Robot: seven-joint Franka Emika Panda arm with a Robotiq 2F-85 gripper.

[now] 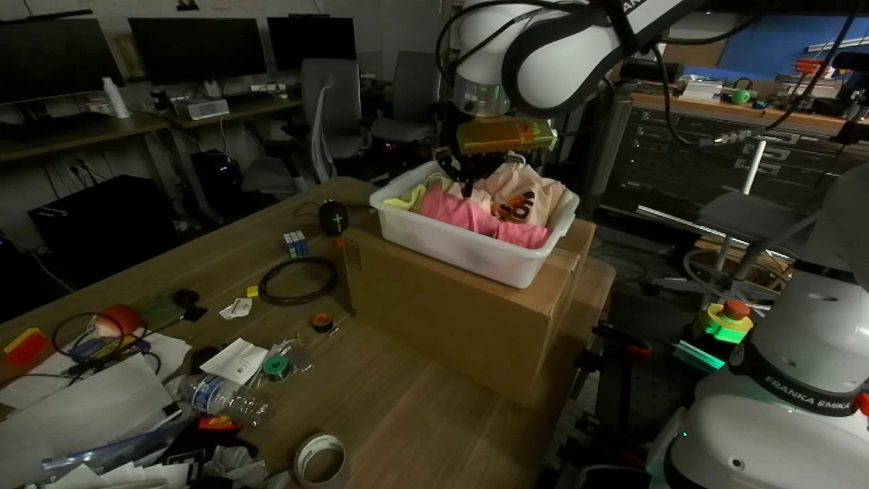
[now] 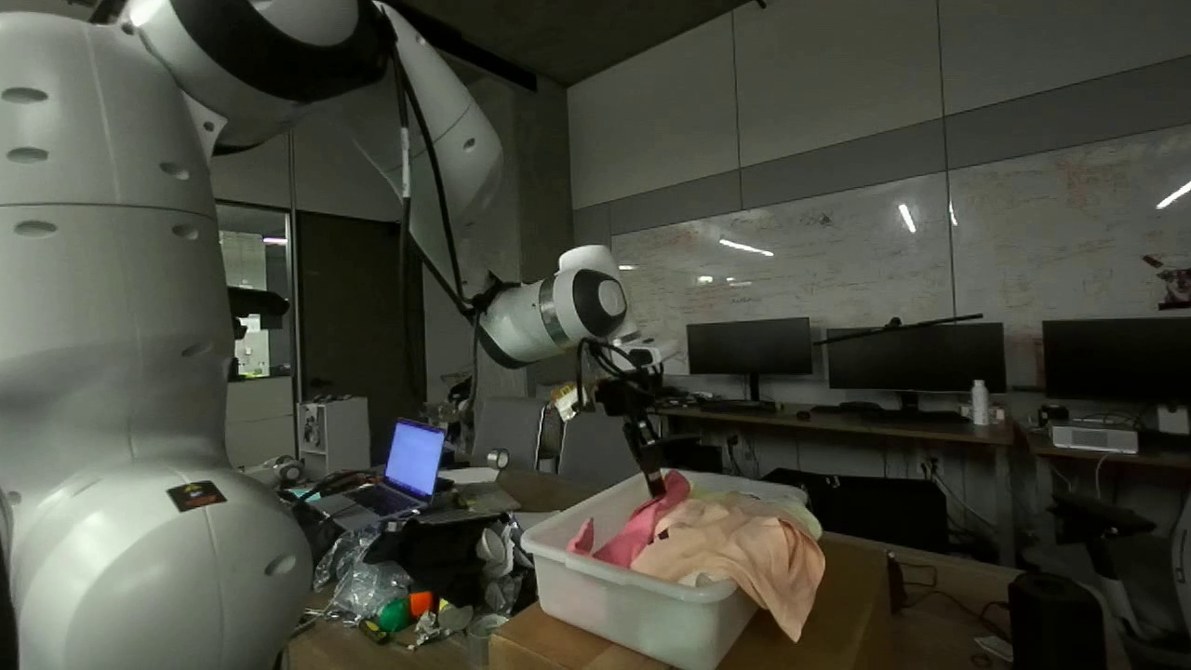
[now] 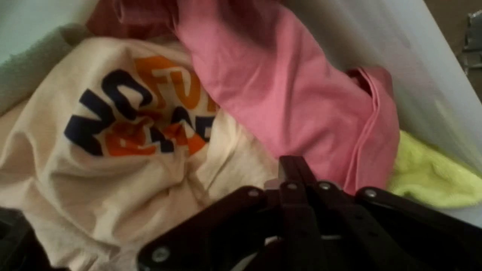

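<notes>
A white plastic bin (image 1: 460,246) stands on a cardboard box (image 1: 456,314), with clothes heaped inside. A pink cloth (image 3: 289,95) lies across a peach shirt with orange and navy lettering (image 3: 49,167), and a yellow-green cloth (image 3: 433,174) shows beside it at the bin wall. In the second exterior view the peach shirt (image 2: 731,536) hangs over the bin's rim. My gripper points down into the bin, fingers together, its tips over the border of pink and peach fabric. Pink cloth (image 2: 636,534) rises close to the fingertips; no fold shows clearly between them.
Left of the box, the table carries a coiled cable (image 1: 297,281), a puzzle cube (image 1: 295,244), a plastic bottle (image 1: 224,396) and a tape roll (image 1: 321,461). Bare tabletop lies in front of the box.
</notes>
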